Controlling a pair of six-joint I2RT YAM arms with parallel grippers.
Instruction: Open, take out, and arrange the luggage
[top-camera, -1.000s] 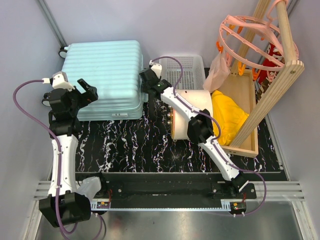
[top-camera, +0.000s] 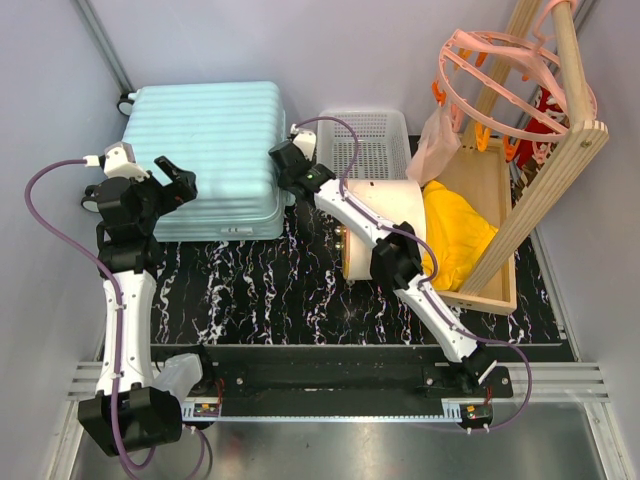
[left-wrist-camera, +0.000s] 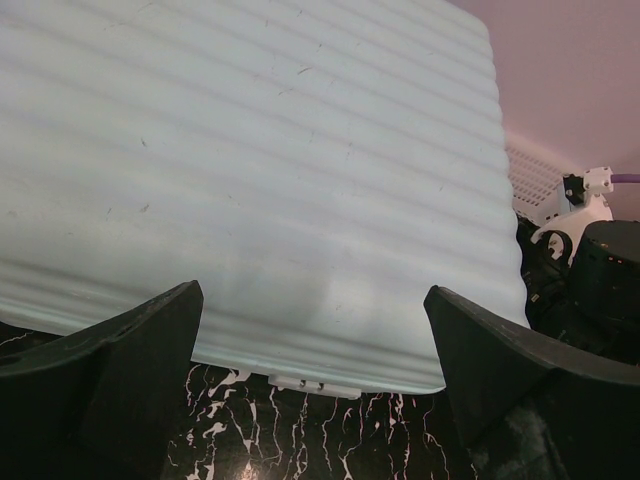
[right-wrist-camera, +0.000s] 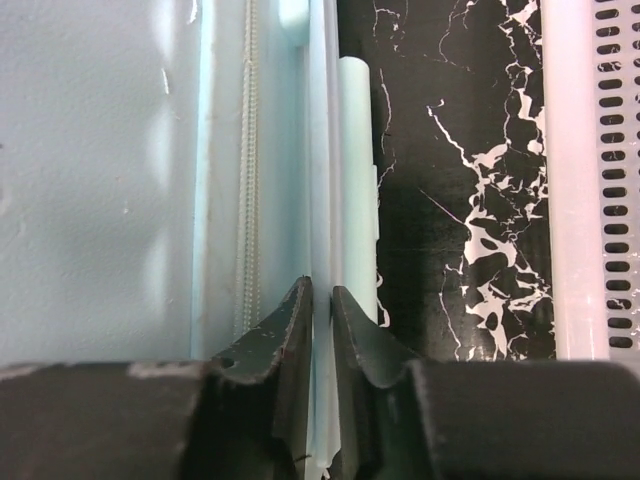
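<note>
The mint ribbed suitcase (top-camera: 205, 130) lies on the dark marbled surface at the back left. My left gripper (top-camera: 175, 180) hangs over its left part, fingers spread and empty; the left wrist view shows the ribbed lid (left-wrist-camera: 300, 180) between them. My right gripper is at the suitcase's right side, where the right wrist view shows its fingertips close together at a narrow pale rim strip (right-wrist-camera: 322, 150), beside a zipper (right-wrist-camera: 250, 160). Whether they grip the strip is hard to tell.
A white perforated basket (top-camera: 365, 135) stands right of the suitcase. A cream cylindrical object (top-camera: 370, 250) lies below it. A wooden rack (top-camera: 530, 220) with pink and orange hangers and a yellow cloth (top-camera: 455, 240) is at the right. The front centre surface is clear.
My right gripper has shifted slightly left, toward the suitcase's side. The left arm and the suitcase look unchanged.
</note>
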